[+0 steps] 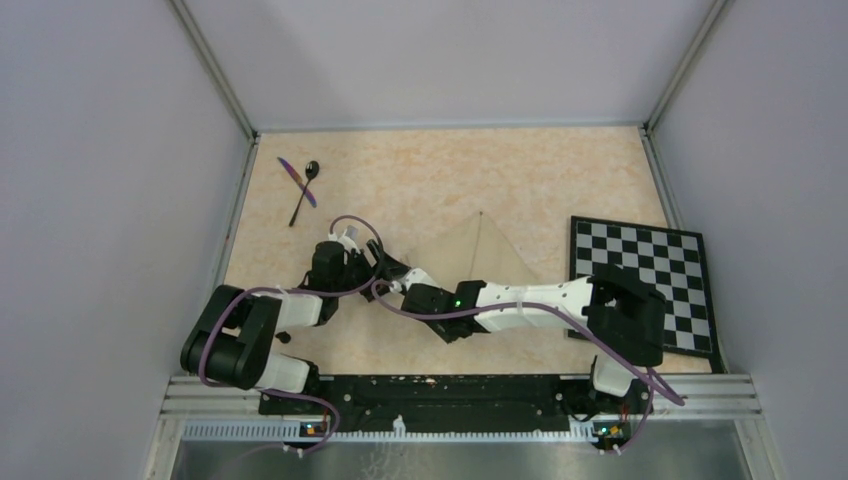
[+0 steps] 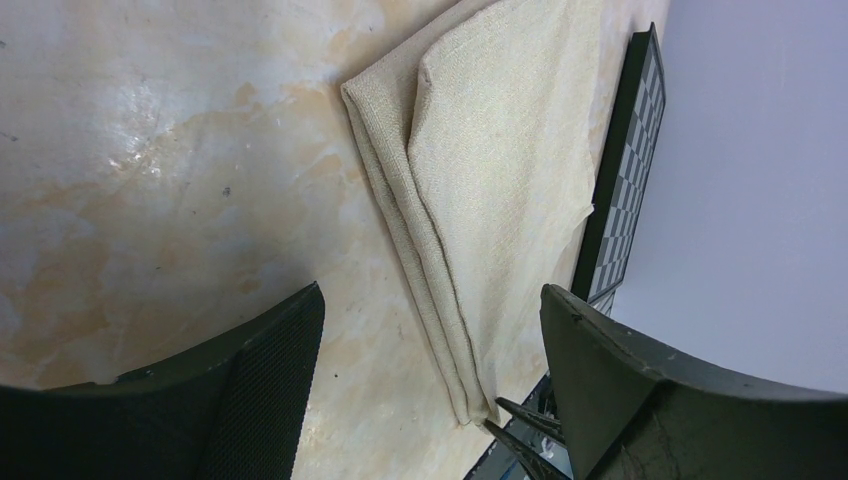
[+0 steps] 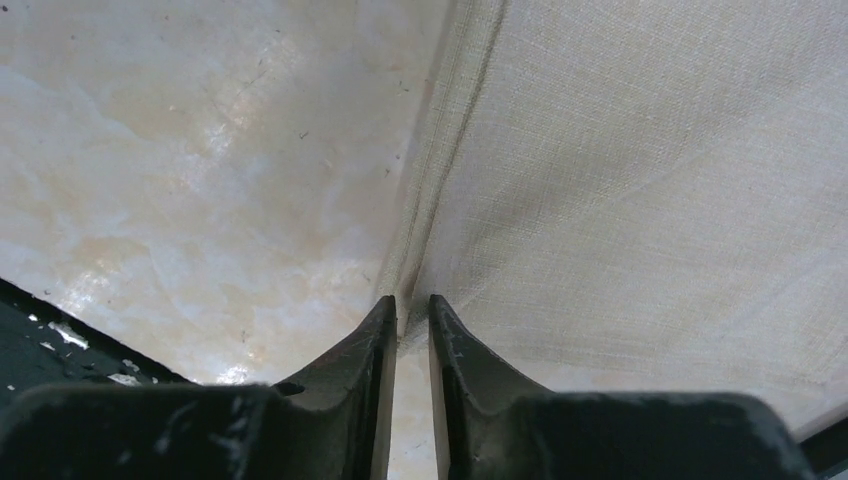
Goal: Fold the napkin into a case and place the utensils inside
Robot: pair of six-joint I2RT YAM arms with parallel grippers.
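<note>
The beige napkin (image 1: pixel 462 250) lies folded on the table, its lower part hidden under my right arm in the top view. In the left wrist view its layered folded edge (image 2: pixel 420 240) runs between my left gripper's (image 2: pixel 433 290) wide-spread fingers, which are open and hold nothing. At the near end of that edge, my right gripper stands part open, a narrow gap between its fingertips. A napkin corner (image 3: pixel 412 338) shows in that gap; no firm grip on it is visible. A dark spoon (image 1: pixel 311 172) and a purple-orange knife (image 1: pixel 290 172) lie crossed at the back left.
A black-and-white checkered board (image 1: pixel 645 265) lies at the right, partly behind my right arm. The back middle of the table (image 1: pixel 450 165) is clear. Both grippers are close together at the napkin's left side.
</note>
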